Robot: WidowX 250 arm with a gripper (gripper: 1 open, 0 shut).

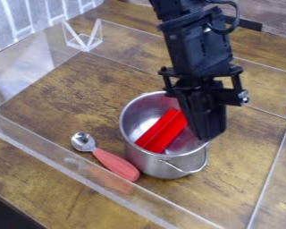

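Observation:
A steel pot (170,164) stands on the wooden board with a red bar-shaped object (160,134) inside it. Left of the pot lies a scoop with a pink handle (117,165) and a metal head. My black gripper (207,121) is over the right part of the pot and hides some of it; its fingertips are hard to make out, so whether it is open or shut does not show.
Clear plastic walls (38,148) border the wooden work surface (62,89). A small white wire-like piece (83,38) is at the back left. Bare wood lies left and right of the pot.

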